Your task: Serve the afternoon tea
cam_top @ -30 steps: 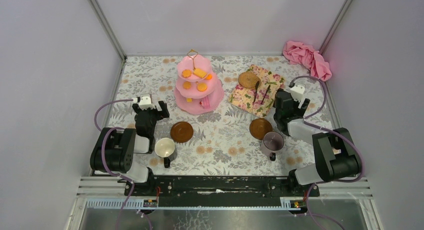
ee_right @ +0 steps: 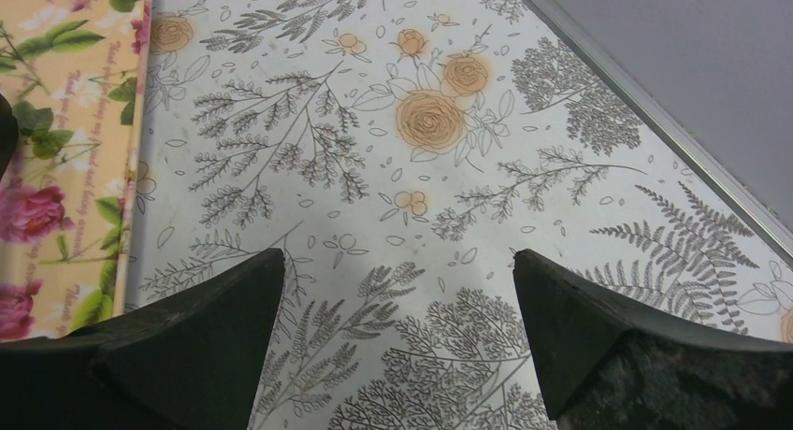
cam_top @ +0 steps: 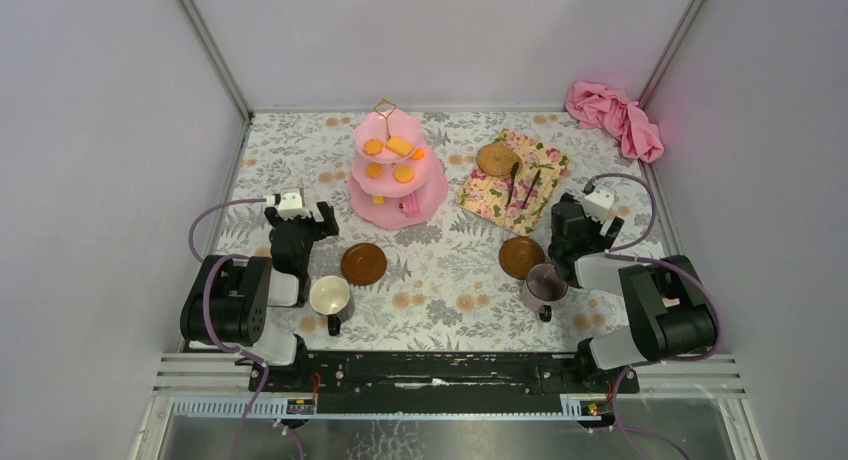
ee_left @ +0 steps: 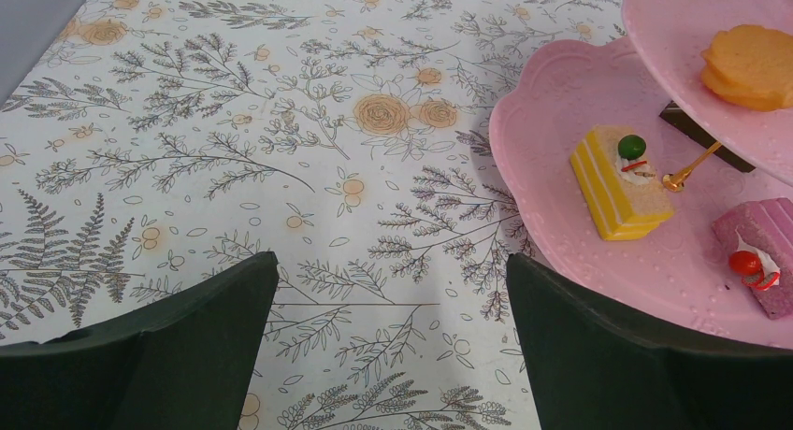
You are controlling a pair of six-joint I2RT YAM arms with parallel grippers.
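A pink three-tier stand (cam_top: 436,188) holds small cakes and pastries, among them a yellow cake slice (ee_left: 617,192) and a pink one (ee_left: 753,248). Brown plates (cam_top: 363,264) (cam_top: 520,256) lie near each arm, with a white cup (cam_top: 330,297) at left and a darker mug (cam_top: 545,285) at right. A floral board (cam_top: 490,202) holds a woven round mat (cam_top: 496,158) and dark utensils. My open left gripper is empty, left of the stand; my open right gripper is empty, over the tablecloth right of the board.
A crumpled pink cloth (cam_top: 615,115) lies in the back right corner. Walls border the table at the back and sides. The centre of the table between the plates is clear.
My right arm has shifted slightly, its gripper a little lower in the top view than a second ago. The left arm and the objects have not moved.
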